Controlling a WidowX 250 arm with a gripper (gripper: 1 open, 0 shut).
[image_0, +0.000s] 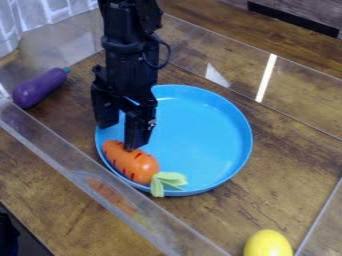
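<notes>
My black gripper (123, 125) hangs over the left part of a blue plate (203, 135), its fingers open and pointing down just above an orange toy carrot (131, 161). The carrot lies in the lower left of the plate, its pale green leaves toward the front rim. Whether the fingertips touch it I cannot tell.
A purple eggplant (40, 88) lies left of the plate. A yellow object (267, 243) sits at the front right. Clear panels edge the wooden surface; the wood right of the plate is clear.
</notes>
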